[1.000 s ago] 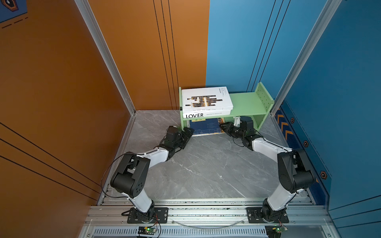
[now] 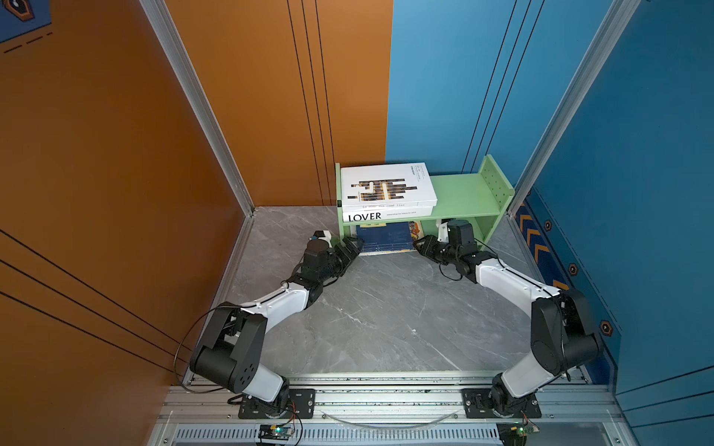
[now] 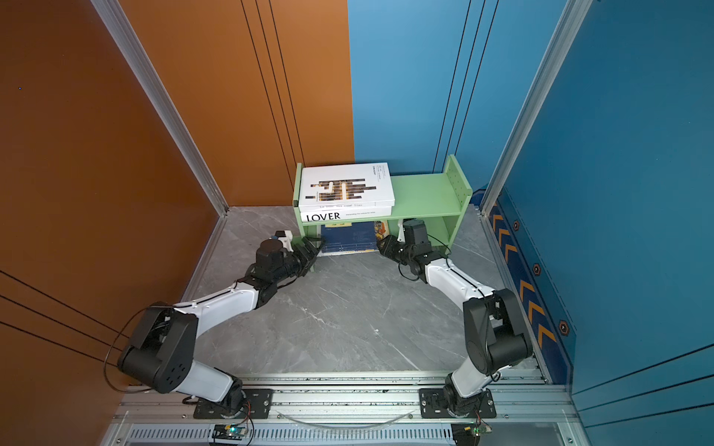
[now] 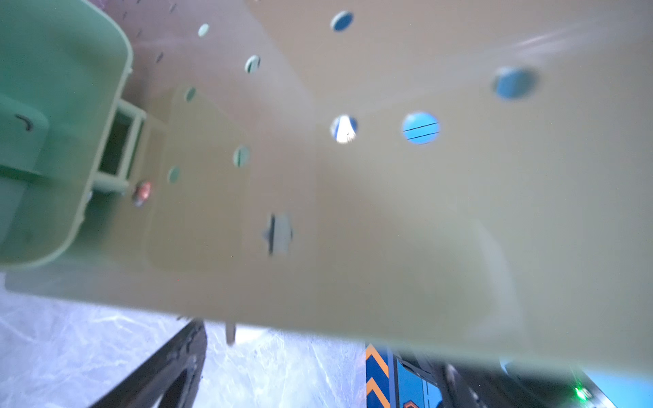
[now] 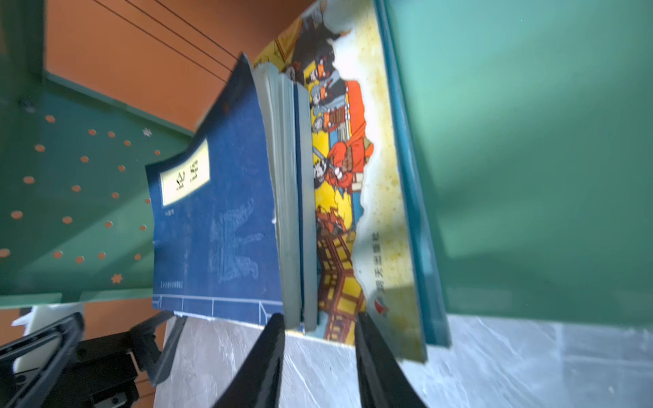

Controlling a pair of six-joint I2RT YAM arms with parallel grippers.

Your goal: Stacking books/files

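Under the green shelf's board lie a dark blue book point(image 5: 211, 231) and, beneath it, a yellow illustrated book point(image 5: 353, 204), seen from close up in the right wrist view. My right gripper point(image 2: 421, 245) is at their right front corner; its two black fingers point(image 5: 262, 370) stand apart, and a firm hold does not show. At the left front corner of the shelf, my left gripper point(image 2: 354, 245) is open beside the blue book's left end. Its view is mostly filled by the shelf's side panel point(image 4: 408, 238), and no book shows between its fingers.
On the upper board of the green shelf point(image 2: 468, 194), white books point(image 2: 386, 189) lie flat at the left, the lower one marked LOVER. The board's right half is bare. In front, the grey tabletop point(image 2: 401, 319) is clear between the arms.
Both grippers have shifted slightly toward the front, and their elbows have swung outward. More of the coloured cover by the blue book's right end now shows.
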